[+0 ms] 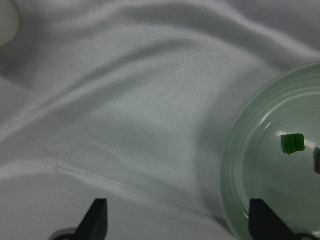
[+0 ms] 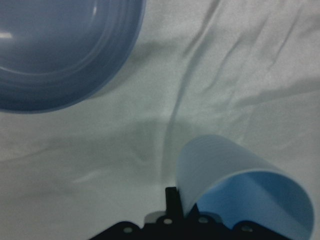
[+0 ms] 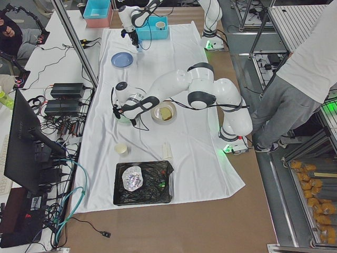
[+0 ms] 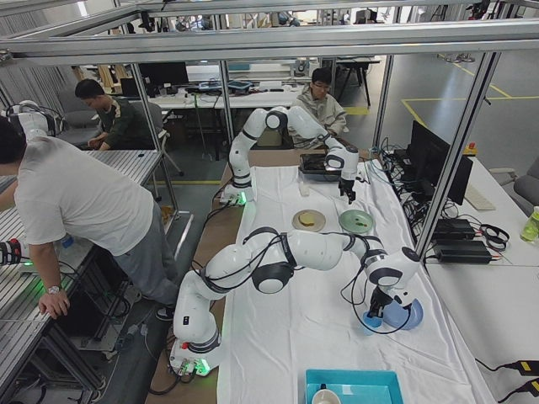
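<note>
My left gripper hangs open over the white cloth, beside a green plate [image 1: 240,170] holding a green block [image 1: 293,143] and a partly visible orange piece at the right edge. My right gripper is shut on the wall of a light blue cup [image 2: 215,155], which lies tilted with its opening toward the lower right. A blue plate [image 2: 65,50] is just ahead of it in the right wrist view. A beige plate [image 4: 309,220] with a yellow piece sits next to the green plate.
A cyan bin [image 4: 354,380] with a white cup stands at one end of the cloth. A black lined tray [image 3: 142,192] with foil is at the other, near a small pale cup [image 3: 121,149]. Metal frame posts and monitors border the table.
</note>
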